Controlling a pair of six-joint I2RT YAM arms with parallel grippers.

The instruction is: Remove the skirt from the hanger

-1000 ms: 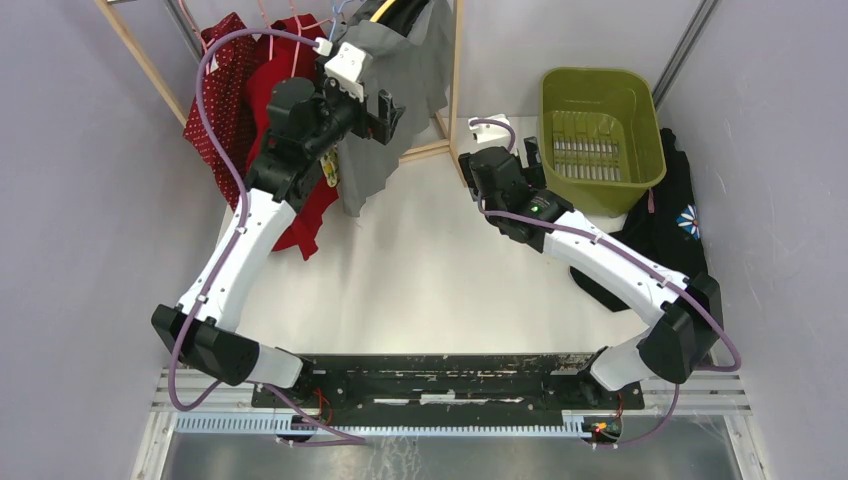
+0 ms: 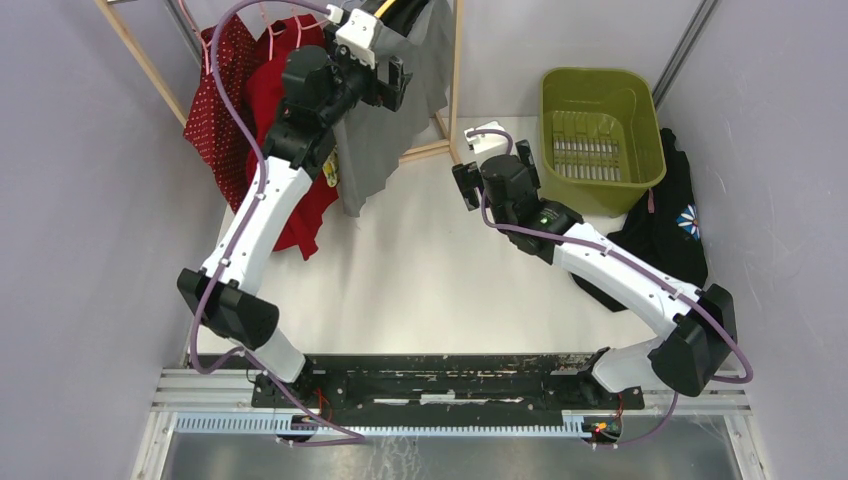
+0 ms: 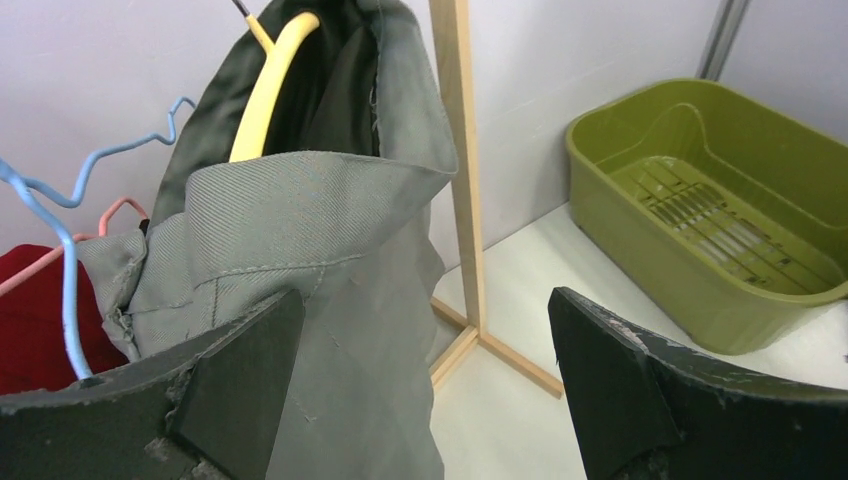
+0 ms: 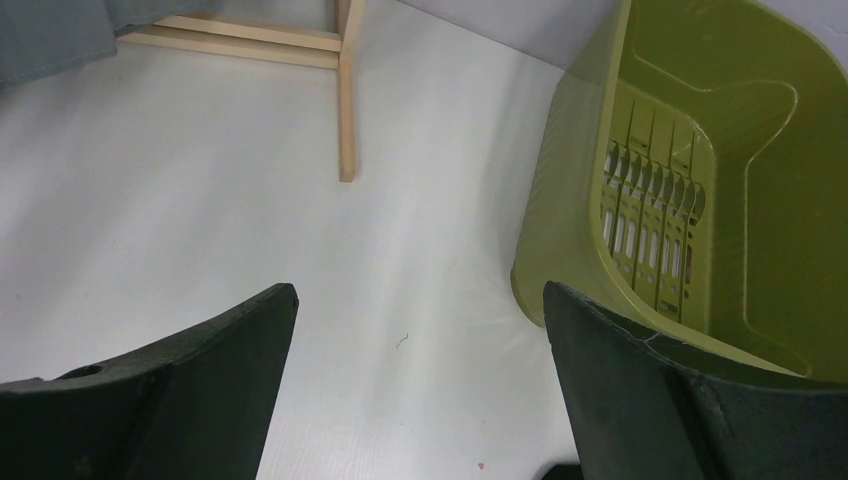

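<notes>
The grey skirt [image 2: 385, 140] hangs from the rack at the back, its waistband [image 3: 320, 205] uppermost in the left wrist view. A yellow hanger [image 3: 272, 85] passes into the skirt's open, dark-lined top. My left gripper [image 2: 385, 85] stands open in front of the skirt, with part of the cloth showing in the space ahead of its spread fingers [image 3: 240, 380]; whether they touch it I cannot tell. Over the table, left of the green basket, my right gripper [image 2: 496, 175] is open and empty. Only a corner of the skirt [image 4: 50, 40] reaches the right wrist view.
A wooden rack post [image 3: 460, 180] rises beside the skirt. Red garments [image 2: 268, 120] hang to its left, near a blue hanger [image 3: 70, 240]. The green basket [image 2: 652, 150] stands back right, a black garment [image 2: 660, 245] next to it. The table's middle [image 2: 430, 280] is bare.
My left gripper has shifted toward the back, higher in the top view, while its elbow swung rightward. The right gripper has moved slightly left and nearer the front. The skirt hangs where it was.
</notes>
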